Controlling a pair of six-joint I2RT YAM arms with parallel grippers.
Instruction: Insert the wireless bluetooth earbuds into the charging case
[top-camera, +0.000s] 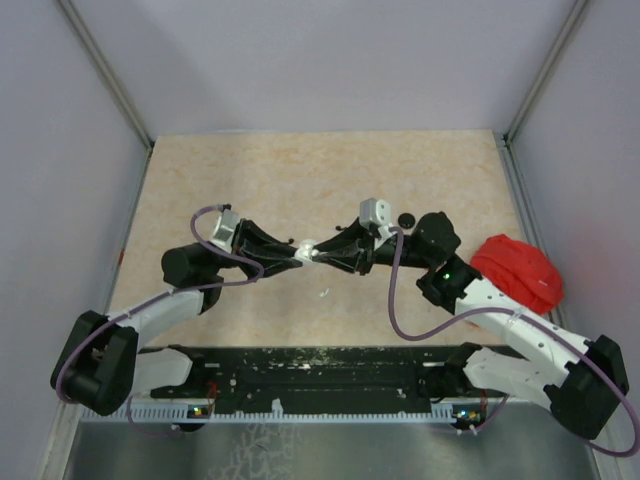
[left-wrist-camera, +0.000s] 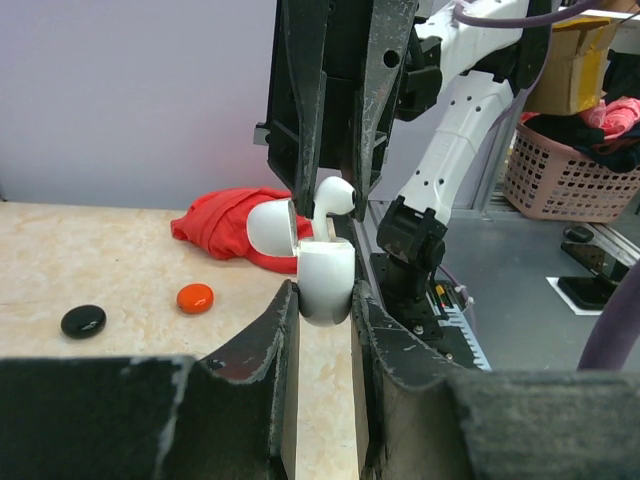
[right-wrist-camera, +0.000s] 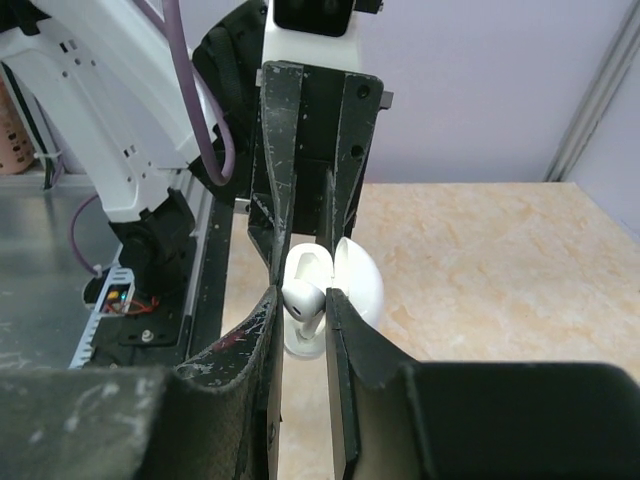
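Observation:
My left gripper is shut on the white charging case (left-wrist-camera: 326, 280), held above the table with its lid (left-wrist-camera: 270, 228) swung open. A white earbud (right-wrist-camera: 303, 298) sits between the fingertips of my right gripper, which is shut on it. In the left wrist view the stem of the earbud (left-wrist-camera: 333, 195) points down at the opening of the case; how deep it goes is hidden. Both grippers meet over the middle of the table in the top view, the left (top-camera: 297, 257) and the right (top-camera: 321, 256) with the case (top-camera: 305, 251) between them.
A red cloth (top-camera: 518, 272) lies at the table's right side. On the tabletop are a black round piece (left-wrist-camera: 83, 321) and an orange one (left-wrist-camera: 195, 298). The back of the table (top-camera: 320, 170) is clear.

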